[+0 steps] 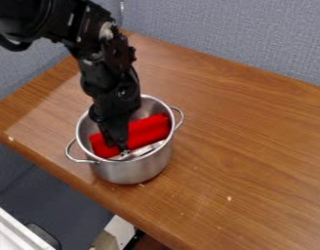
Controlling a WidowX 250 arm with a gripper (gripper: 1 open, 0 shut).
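A steel pot (137, 168) with two handles stands near the left edge of the wooden table. Inside it lie a red cylinder (148, 129) and a pale, shiny item beside it. My black gripper (114, 142) reaches down into the pot from the upper left, its fingertips at the red object. Its fingers are dark and partly hidden, so I cannot tell whether they are open or shut.
The wooden table (248, 146) is clear to the right and behind the pot. Grey walls stand behind it. At the lower left, past the table edge, is a dark area with a white object (13, 234).
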